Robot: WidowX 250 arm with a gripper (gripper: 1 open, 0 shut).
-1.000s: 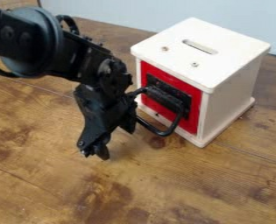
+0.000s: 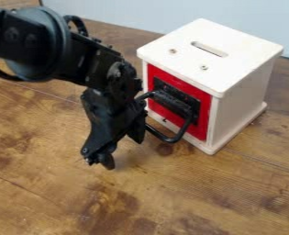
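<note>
A white wooden box (image 2: 242, 87) with a slotted top stands at the right of the camera view, its red front panel (image 2: 201, 125) facing left and holding a black fitting with a dark loop. My black gripper (image 2: 104, 156) hangs low over the wooden table, left of the box, fingers pointing down. It is open; no object shows between the fingertips, though they are dark and partly overlap in this view. The gripper body is close beside the loop at the box front; whether they touch is unclear.
The wooden table (image 2: 172, 197) is bare in the foreground and to the left under the arm. A pale wall runs behind the box.
</note>
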